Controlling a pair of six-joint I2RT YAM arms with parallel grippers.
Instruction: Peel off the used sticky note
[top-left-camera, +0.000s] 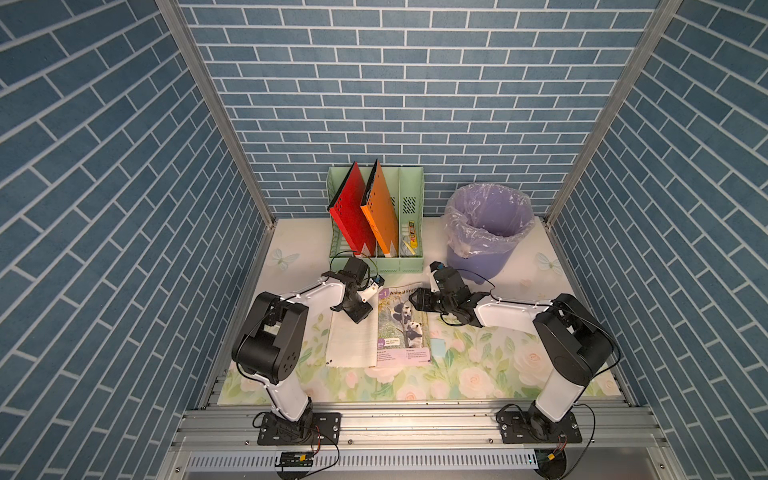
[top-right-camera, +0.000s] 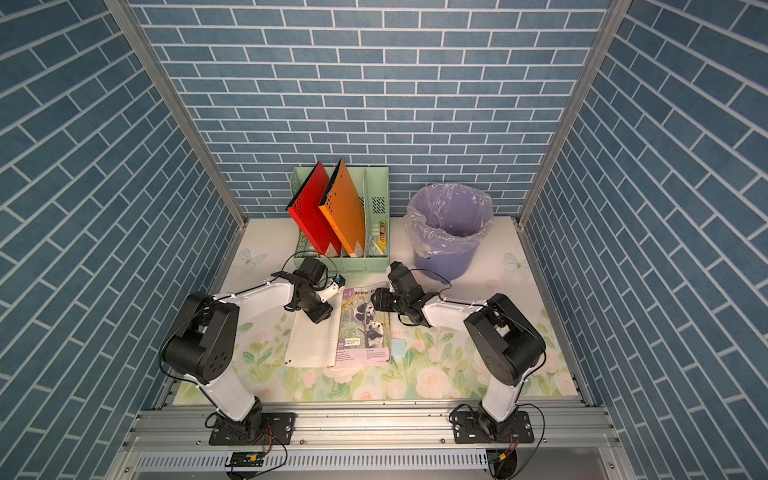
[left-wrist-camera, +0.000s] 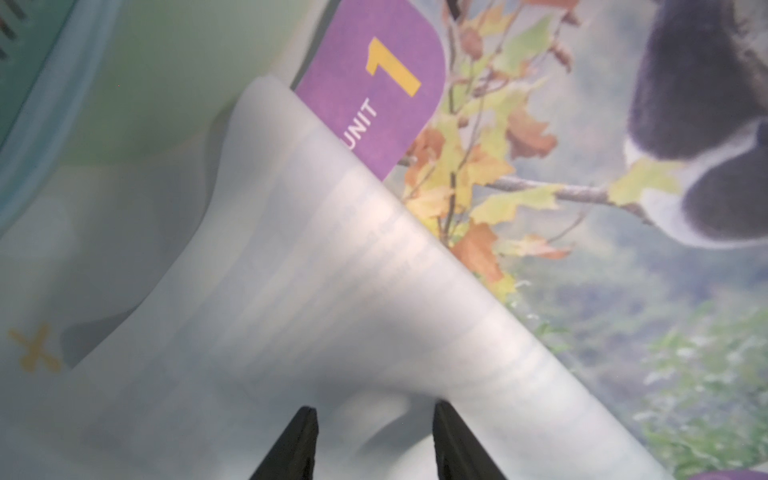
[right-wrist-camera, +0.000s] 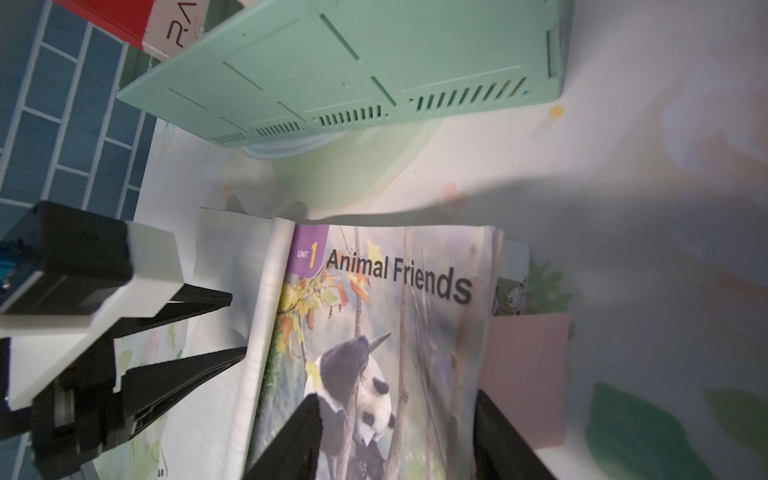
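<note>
An open booklet (top-left-camera: 400, 320) with a panda "Animal Friends" page lies on the table, its blank left page (top-left-camera: 349, 340) curling near the spine. From under the panda page's right edge sticks out a pink sticky note (right-wrist-camera: 524, 376). A pale blue sticky note (top-left-camera: 437, 347) shows at the lower right edge. Over that page's right side, my right gripper has its fingers parted, the raised page edge close to the right one. My left gripper is parted over the blank page beside the spine. Whether either gripper touches paper, I cannot tell.
Behind the booklet stands a green file rack (top-left-camera: 412, 262) with a red folder (top-left-camera: 352, 212) and an orange folder (top-left-camera: 380, 212). A purple bin (top-left-camera: 480, 260) lined with clear plastic is at the back right. The front of the table is clear.
</note>
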